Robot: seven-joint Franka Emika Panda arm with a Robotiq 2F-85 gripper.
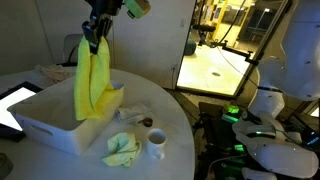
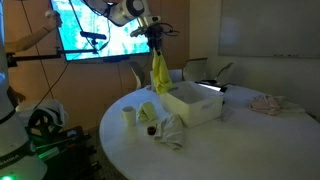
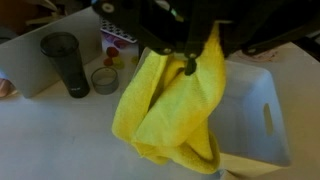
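My gripper [image 1: 97,42] is shut on a yellow cloth [image 1: 93,84], which hangs down in a long fold. In exterior view 1 the cloth overlaps the white box [image 1: 50,134] on the table, around its right half. Its lower end appears at the box's back-left corner in exterior view 2, where the cloth [image 2: 160,72] dangles below the gripper [image 2: 154,46]. The wrist view has the bunched cloth [image 3: 172,112] filling the middle, with the white box [image 3: 250,115] behind and to its right. Whether the cloth touches the box I cannot tell.
A paler yellow-green cloth [image 1: 122,150] and a white mug [image 1: 156,143] lie near the front. Behind them are a greyish cloth [image 1: 137,111] and a small dark object [image 1: 147,122]. A dark tumbler [image 3: 65,65] and a glass [image 3: 104,79] show in the wrist view.
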